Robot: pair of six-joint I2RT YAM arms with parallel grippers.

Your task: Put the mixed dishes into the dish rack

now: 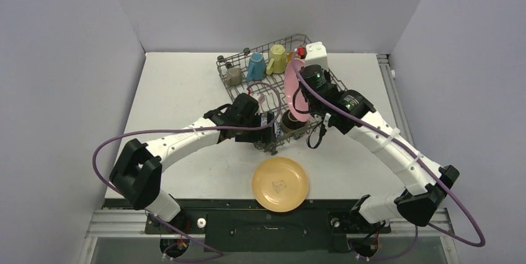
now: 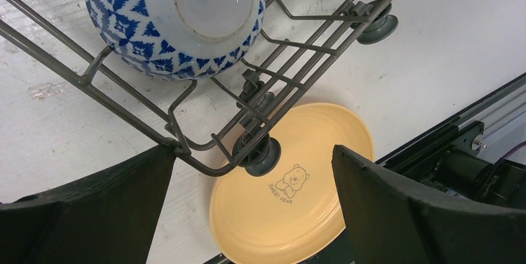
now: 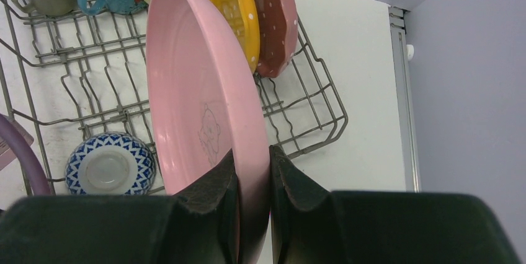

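A pink plate is held on edge by my right gripper, its rim pinched between the fingers. It stands over the right part of the wire dish rack, in front of a yellow plate; whether it touches the wires cannot be told. My left gripper is open at the rack's front left corner, its left fingertip close against the wire frame. Inside that corner sits a blue-and-white bowl, upside down. A yellow-orange plate lies flat on the table in front of the rack.
A grey cup, a blue mug and a green mug stand along the rack's back. A dark bowl sits at its front. White table is clear on the left.
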